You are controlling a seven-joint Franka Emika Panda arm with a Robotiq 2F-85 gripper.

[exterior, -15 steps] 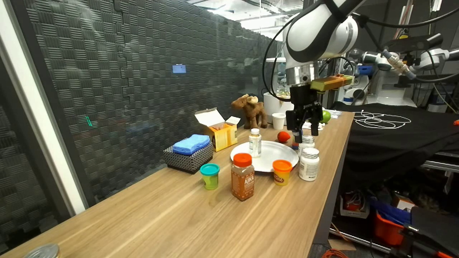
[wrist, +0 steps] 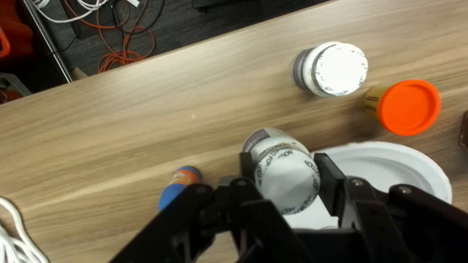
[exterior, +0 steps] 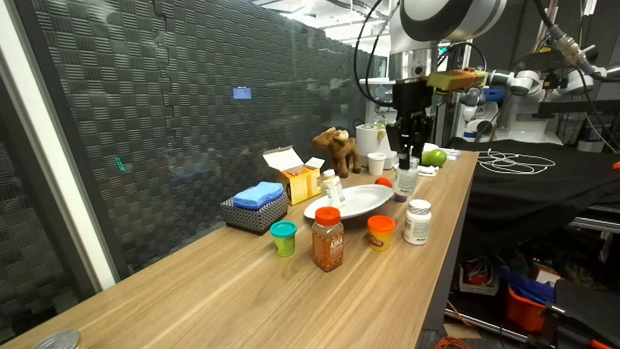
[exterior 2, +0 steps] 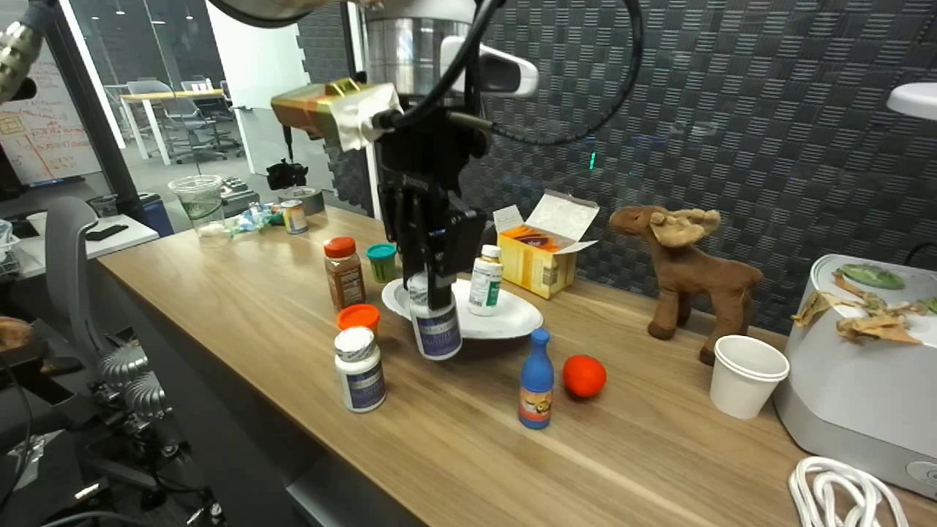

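My gripper point(exterior 2: 432, 279) is shut on a white supplement bottle point(exterior 2: 437, 329), gripped near its lid and held slightly tilted above the table. In the wrist view, the bottle's white lid point(wrist: 288, 182) shows between the two fingers. Right beside it, the white oval plate point(exterior: 372, 200) sits tilted, its side near the held bottle raised; whether bottle or finger touches it I cannot tell. A smaller white bottle point(exterior: 334, 187) stands on the plate and leans with it. Another white supplement bottle point(exterior 2: 360, 370) stands upright near the table's front edge.
Near the plate are an orange-lidded tub point(exterior: 380, 232), a spice jar point(exterior: 328, 239), a green tub point(exterior: 283, 238), a blue bottle point(exterior 2: 536, 382) and a red ball point(exterior 2: 584, 376). A yellow box point(exterior 2: 537, 255) and toy moose point(exterior 2: 698, 272) stand behind. Table front left is clear in exterior view 1 except for a can at the corner.
My gripper has risen with the white bottle, away from the one standing near the edge. The plate has gone from flat to tilted, and the small bottle on it now leans.
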